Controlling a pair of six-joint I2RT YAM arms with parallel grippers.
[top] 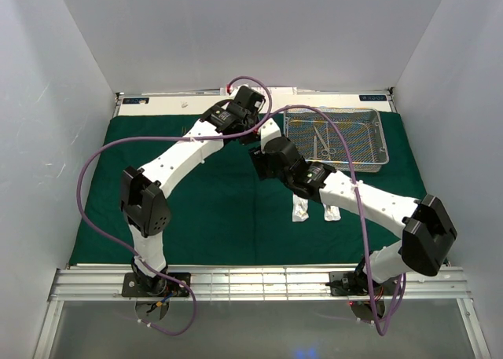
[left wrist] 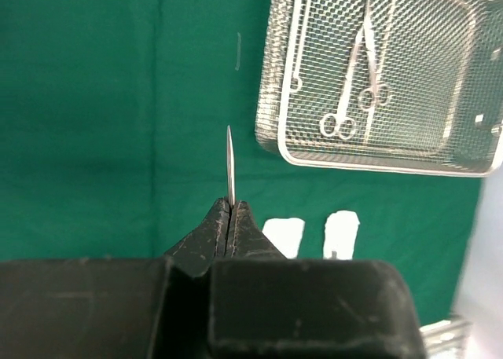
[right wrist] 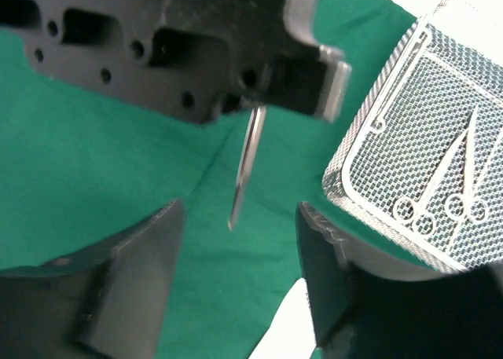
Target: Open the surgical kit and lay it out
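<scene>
In the left wrist view my left gripper is shut on slim metal tweezers, whose prongs point away as one thin line. The right wrist view shows the same tweezers hanging below the dark body of the left gripper, their tip in front of my right gripper. The right fingers stand wide apart and hold nothing. Scissors-like instruments lie in the wire mesh basket. From above, both grippers meet near the cloth's back edge, beside the basket, and the tweezers cannot be made out.
Two white packets lie on the green cloth in front of the basket. Much of the cloth's left and front is bare. The two arms are very close together, and a purple cable loops over them.
</scene>
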